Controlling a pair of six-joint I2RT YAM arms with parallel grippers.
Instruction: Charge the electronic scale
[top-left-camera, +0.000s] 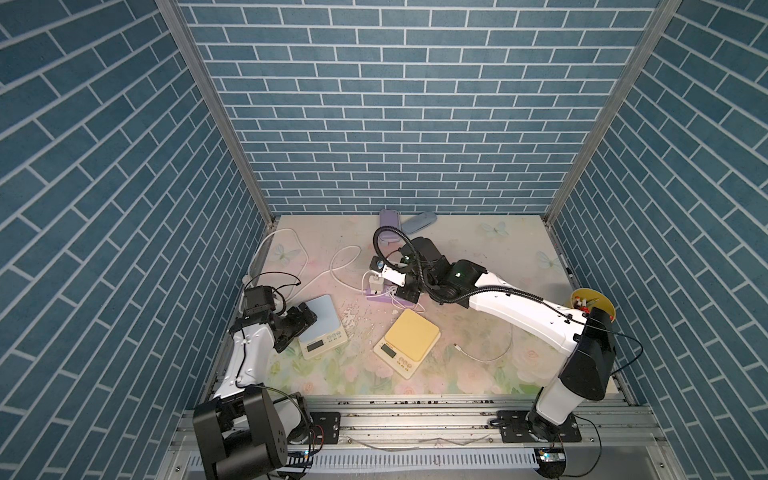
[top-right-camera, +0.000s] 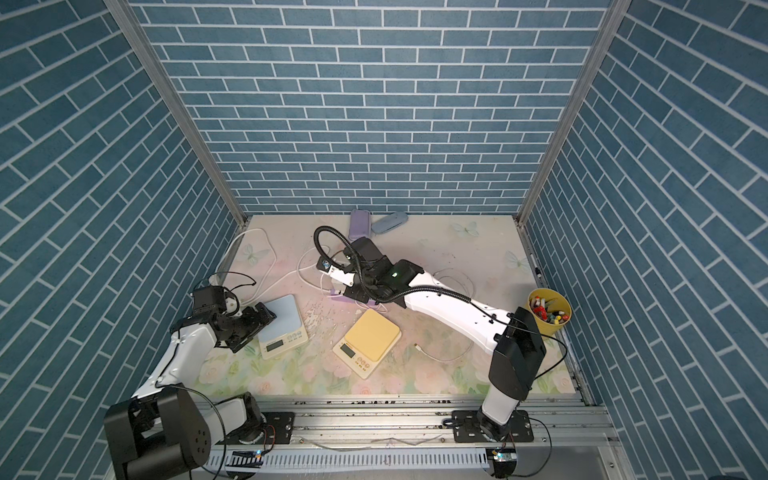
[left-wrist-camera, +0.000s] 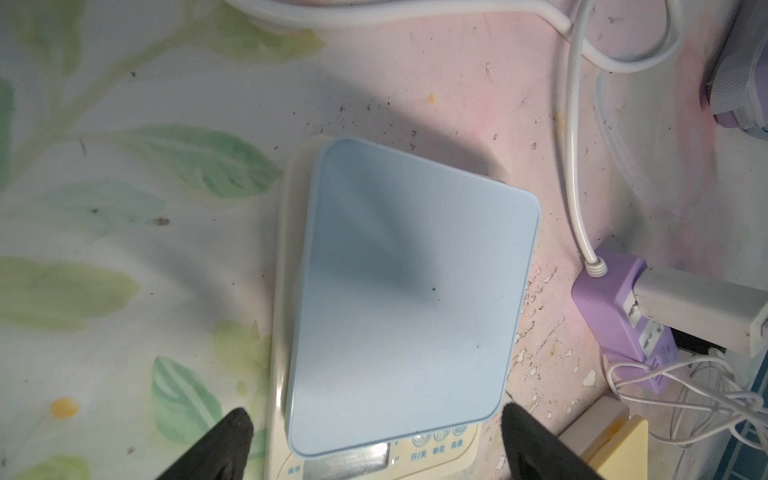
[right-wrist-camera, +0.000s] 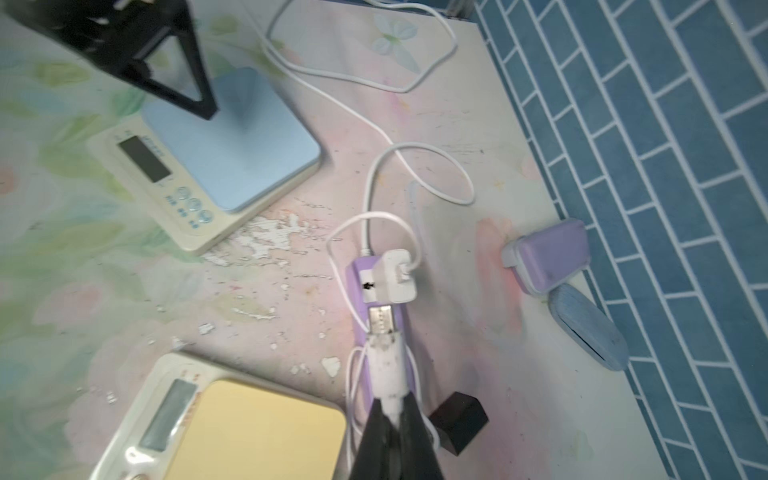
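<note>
The blue-topped electronic scale (top-left-camera: 322, 320) lies at the left of the table, its plate filling the middle of the left wrist view. My left gripper is open, its dark fingertips apart at the bottom of that view, near the scale's display side. A white USB plug (right-wrist-camera: 386, 364) with a metal tip points away from my right gripper, which is shut on it above the purple power strip (right-wrist-camera: 360, 276). A white charger (right-wrist-camera: 395, 280) with a cable sits in the strip. In the top left view, the right arm covers part of the strip.
The yellow-topped scale (top-left-camera: 410, 336) lies front centre. A loose white cable end (top-left-camera: 457, 346) rests to its right. A black block (right-wrist-camera: 458, 421) stands beside the strip. Purple (top-left-camera: 389, 224) and blue (top-left-camera: 419, 224) cases lie at the back, a yellow bucket (top-left-camera: 593, 304) at the right.
</note>
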